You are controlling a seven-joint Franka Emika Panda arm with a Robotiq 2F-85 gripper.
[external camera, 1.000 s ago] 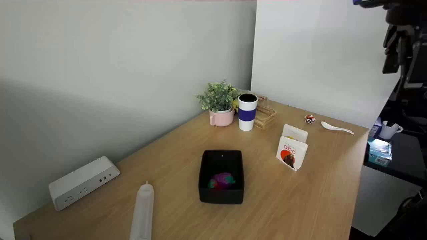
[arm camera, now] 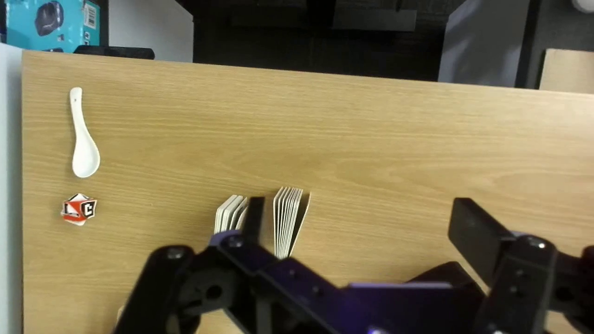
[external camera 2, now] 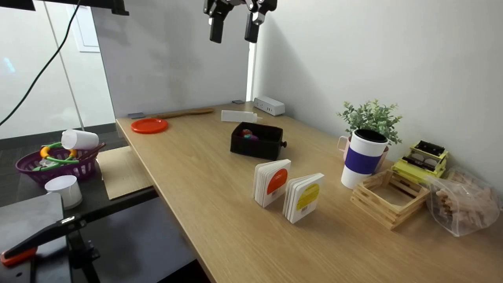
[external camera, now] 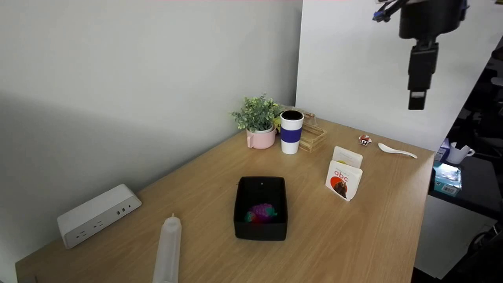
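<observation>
High above the table, my gripper (external camera 2: 234,38) stands open, its two black fingers (external camera 2: 217,29) wide apart and nothing between them. In the wrist view the gripper looks down on the wood, with its left finger partly covering two small board books. The red-dotted "abc" book (external camera: 343,181) and the yellow-dotted book (external camera 2: 304,197) stand upright side by side, well below the fingers. A black bin (external camera: 260,231) holds colourful toy fruit (external camera: 261,213) at mid-table. Near the table's end lie a white spoon (arm camera: 85,150) and a small red-and-white lettered piece (arm camera: 79,209).
Along the wall stand a potted plant (external camera 2: 371,120), a white-and-purple cup (external camera 2: 363,160), a wooden crate (external camera 2: 389,203) and a bagged item (external camera 2: 464,203). A clear bottle (external camera: 168,250), a power strip (external camera: 96,216) and a red plate (external camera 2: 149,125) occupy the other end. The table's front strip is clear.
In exterior view 1 my gripper has moved left and somewhat lower, from the upper right corner to above the table's right end. The objects on the table have not moved.
</observation>
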